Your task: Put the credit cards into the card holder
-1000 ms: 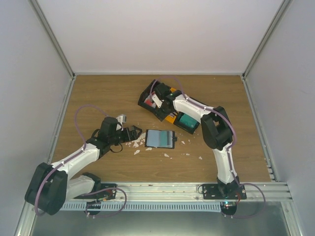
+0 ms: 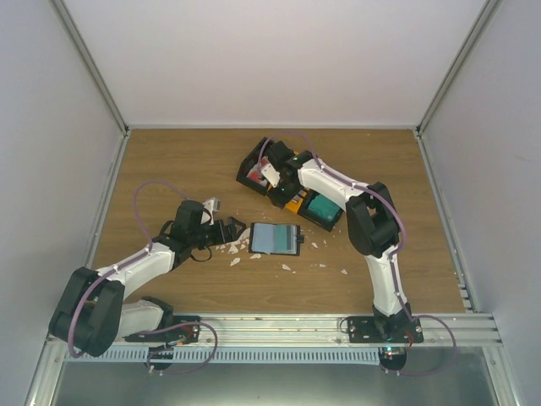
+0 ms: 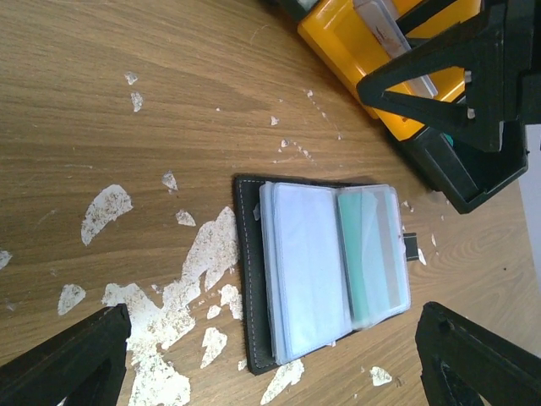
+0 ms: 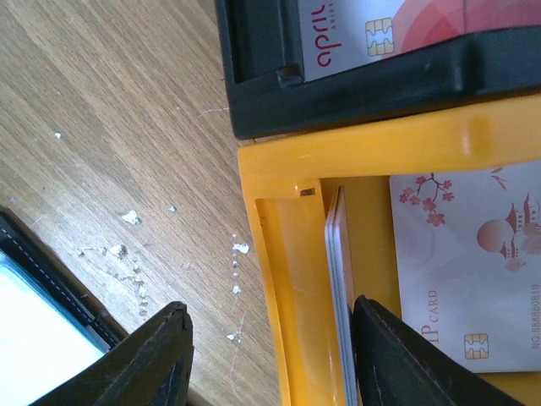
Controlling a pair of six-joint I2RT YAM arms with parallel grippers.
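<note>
The open card holder, black with clear and green sleeves, lies on the table. In the top view my left gripper is beside its left end, open and empty. My right gripper is at the yellow tray, fingers part open, one finger outside the tray wall and the other inside. Between those fingers a white card stands on edge, close against the inner finger and apart from the outer one. Another white card with a red print lies flat in the yellow tray.
A black tray holding a red and white card adjoins the yellow one. On its other side is a black tray with green cards. Pale worn patches mark the table. The table left of the trays is clear.
My right gripper has shifted very slightly at the yellow tray over the last second. The left arm has moved slightly; the holder has stayed in place.
</note>
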